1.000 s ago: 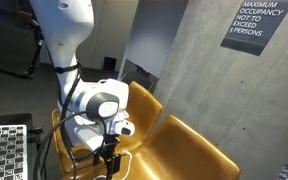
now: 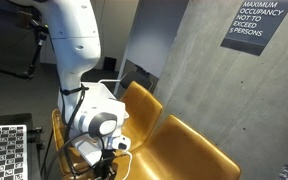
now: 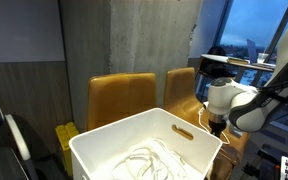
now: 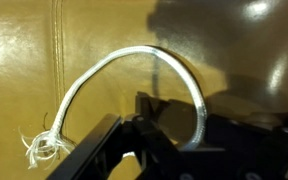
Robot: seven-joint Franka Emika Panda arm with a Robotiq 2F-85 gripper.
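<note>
A white rope (image 4: pixel 124 52) with a frayed end lies in an arc on a tan leather seat (image 4: pixel 94 20) in the wrist view. At the bottom of that view, my gripper is low over the seat, its dark fingers apart. The rope's right-hand stretch runs down between them; whether either finger touches it is unclear. From exterior view 1, the gripper (image 2: pixel 106 165) is down at the seat, its tips hard to make out. A piece of the rope (image 3: pixel 204 121) also shows beside the arm in exterior view 2.
A large white box (image 3: pixel 114 133) holding more white rope (image 3: pixel 149 160) stands in front of the chairs in exterior view 2. Tan chair backs (image 2: pixel 189 150) line the concrete wall. A checkered board (image 2: pixel 4 150) is at the left of exterior view 1.
The arm has come down toward the seat over the last second, bringing the gripper lower. The chairs have stayed put.
</note>
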